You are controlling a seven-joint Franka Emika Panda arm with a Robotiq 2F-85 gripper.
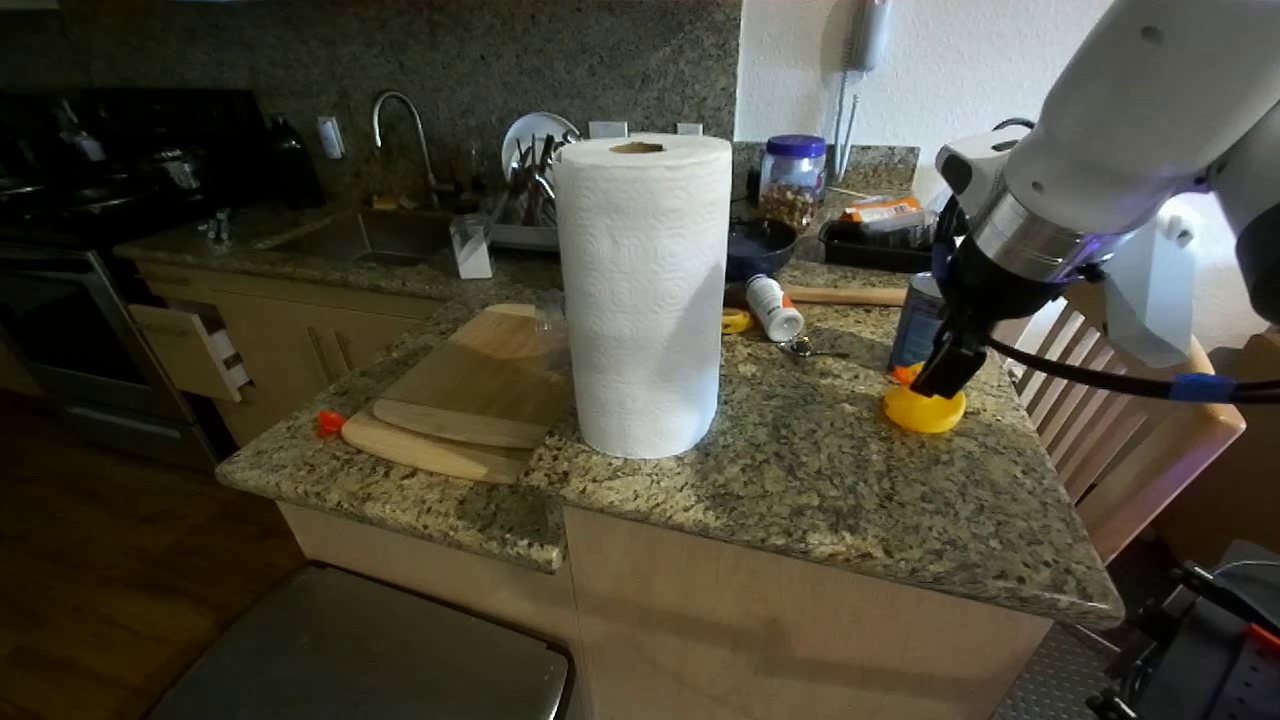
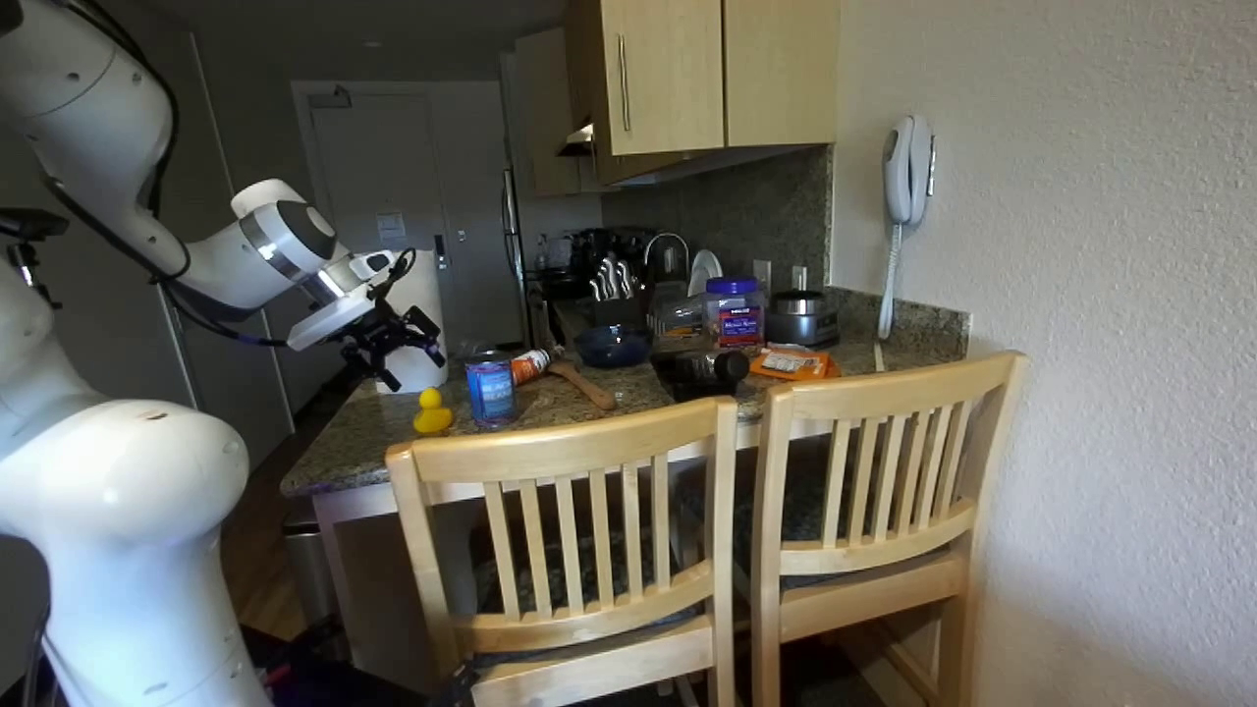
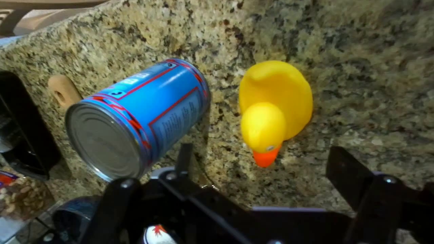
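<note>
A yellow rubber duck (image 3: 280, 97) with an orange beak sits upright on the granite counter. In the wrist view my gripper stands open, its two black fingertips wide apart with the duck's head showing between them, beyond the tips. Nothing is held. Exterior view 1 has the gripper (image 1: 942, 372) in front of the duck (image 1: 924, 410), covering much of its head. From the other side, the gripper (image 2: 412, 365) appears above the duck (image 2: 432, 414). A blue can (image 3: 150, 112) stands close beside the duck.
A tall paper towel roll (image 1: 642, 300) stands mid-counter, and a white bottle (image 1: 774, 308) lies behind it. Wooden chairs (image 2: 566, 460) line one edge of the counter. Bare granite (image 1: 804, 480) stretches between the roll and the duck.
</note>
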